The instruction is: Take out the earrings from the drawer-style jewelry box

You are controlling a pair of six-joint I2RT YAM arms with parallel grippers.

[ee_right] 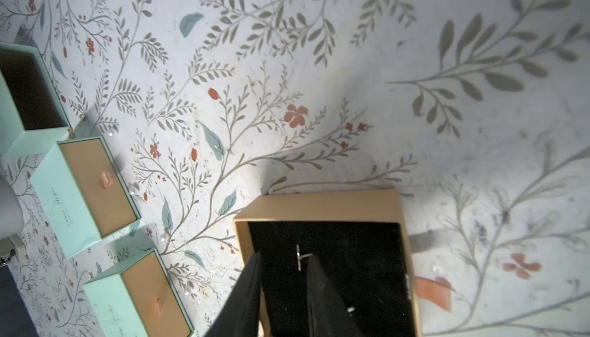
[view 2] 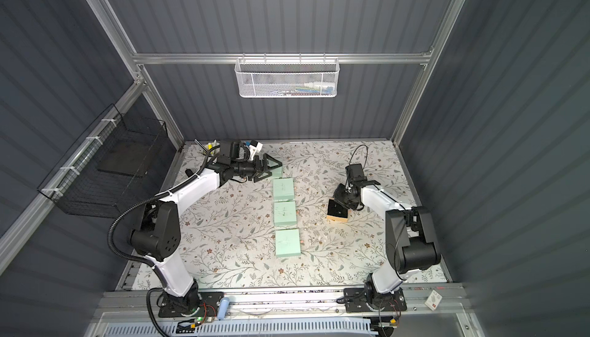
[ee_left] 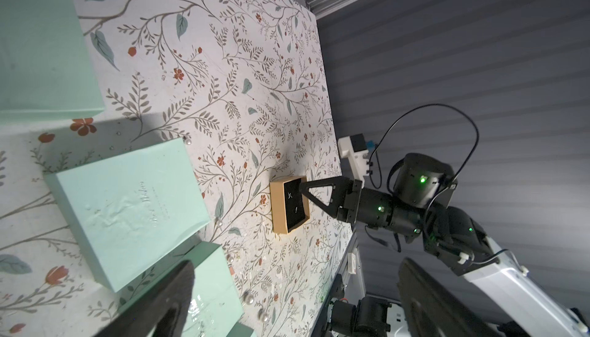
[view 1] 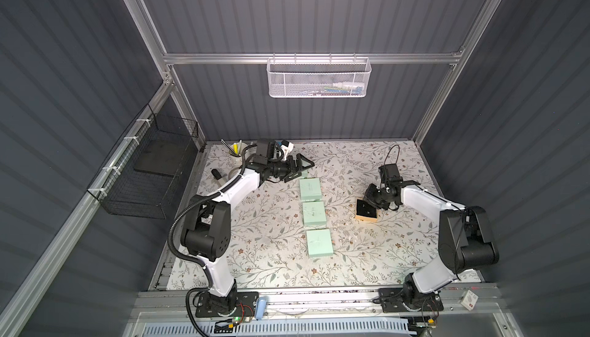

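The tan drawer (ee_right: 332, 205) with a black lining lies on the table, apart from the mint boxes. Inside it show two small silvery earrings (ee_right: 299, 258), one with a thin post. My right gripper is over the drawer, its fingertips parted; nothing is clearly held between them. In the top left view it sits at the drawer's far right corner. One mint box (ee_right: 27, 85) shows an open, empty front in the right wrist view. Beside the rearmost box, my left gripper stands open, nothing between its fingers.
Other mint boxes (view 1: 314, 213) stand in a column, two with tan drawers shut. A peach ribbon tab (ee_right: 434, 292) sticks out from the drawer's side. Open table lies right and front of the drawer. A pen cup (view 1: 236, 149) stands at the back left.
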